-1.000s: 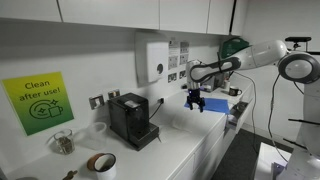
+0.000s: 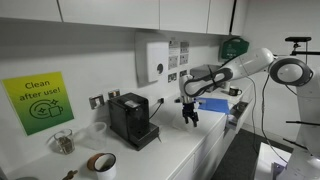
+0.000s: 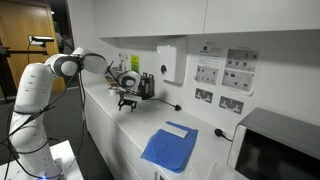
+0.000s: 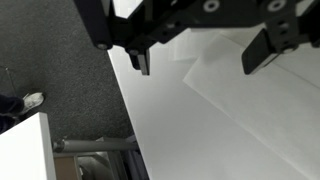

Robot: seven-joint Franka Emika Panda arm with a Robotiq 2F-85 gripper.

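Observation:
My gripper (image 2: 190, 118) hangs just above the white counter, fingers pointing down. In the wrist view the gripper stands open, its dark fingers (image 4: 143, 62) wide apart with nothing between them. A flat white sheet, paper or cloth (image 4: 250, 100), lies on the counter below and to the right in that view; its upper part is hidden behind the gripper. The blue cloth (image 3: 170, 150) is spread flat on the counter, apart from the gripper, with a small white piece (image 3: 177, 130) on its far part.
A black coffee machine (image 2: 132, 120) stands against the wall, with a dark mug (image 2: 102, 163) and a glass jar (image 2: 64, 142) farther along. A microwave (image 3: 278, 145) occupies the other end. The counter's front edge drops to grey floor (image 4: 70, 70).
The gripper has come down and slightly left in exterior view 1, away from the blue cloth toward the bare white counter. The cloth has not visibly moved.

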